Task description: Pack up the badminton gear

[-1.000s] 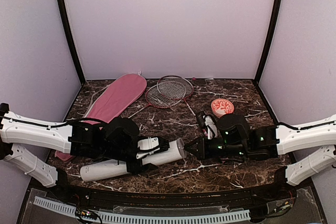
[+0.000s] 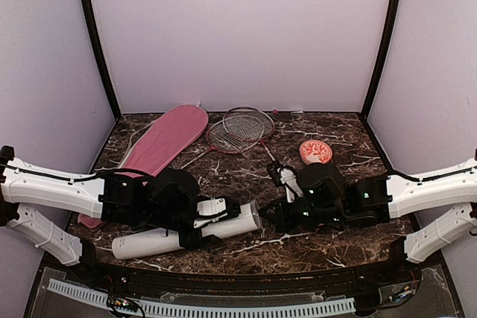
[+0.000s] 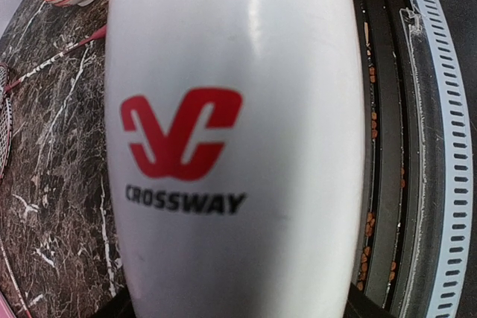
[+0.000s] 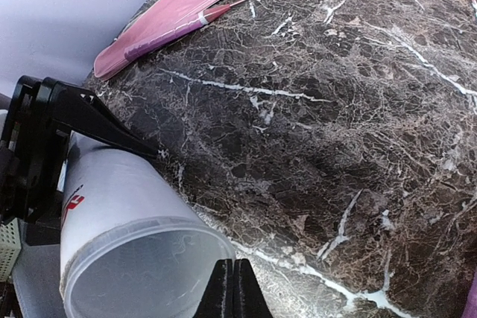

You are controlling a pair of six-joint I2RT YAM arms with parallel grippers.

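A long white shuttlecock tube point(image 2: 153, 244) with a red logo leans from the left to the middle front, its right end closed by a translucent lid. My left gripper point(image 2: 215, 223) is shut around it; in the left wrist view the tube point(image 3: 238, 258) fills the space between the fingers. The right wrist view looks at the lid on the tube's end. Right at its rim, my right gripper is shut with nothing visible between its fingers; whether it touches the rim I cannot tell. Two rackets point(image 2: 241, 126) and a pink racket bag point(image 2: 168, 138) lie behind.
A red-and-white bowl point(image 2: 315, 151) rests at the right back. A white slotted strip point(image 2: 201, 308) runs along the front, past the dark table edge. Clear marble point(image 4: 313, 154) lies between the tube and the rackets.
My right gripper has shifted slightly left, and its wrist has turned a little. The tube has edged slightly left in my left gripper's hold. Rackets, bag and bowl have stayed put.
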